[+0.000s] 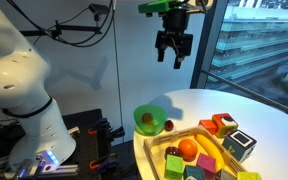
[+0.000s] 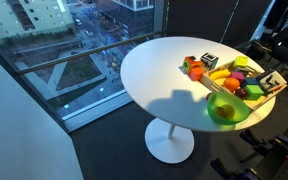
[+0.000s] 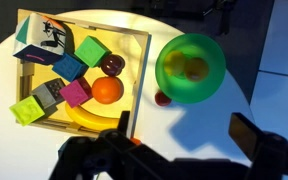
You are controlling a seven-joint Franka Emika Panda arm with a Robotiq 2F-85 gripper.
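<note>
High above the table, my gripper (image 1: 172, 58) points down, its fingers spread wide with nothing between them. The wrist view shows the dark fingers (image 3: 249, 138) well apart over bare white table. A green bowl (image 3: 209, 90) holds a yellow piece (image 3: 189, 51) and a brownish round one (image 3: 196, 69). Beside the bowl, on the table, lies a small dark red ball (image 3: 162, 98). The wooden tray (image 3: 140, 75) holds an orange (image 3: 107, 90), a yellow banana (image 3: 90, 119), a dark red round fruit (image 3: 112, 65) and several coloured cubes, including a blue one (image 3: 70, 67).
Red blocks (image 1: 224, 122) and a printed cube (image 1: 239, 145) stand by the tray's window side. Much of the round white table (image 2: 164, 75) is clear on that side. The bowl sits near the table's edge.
</note>
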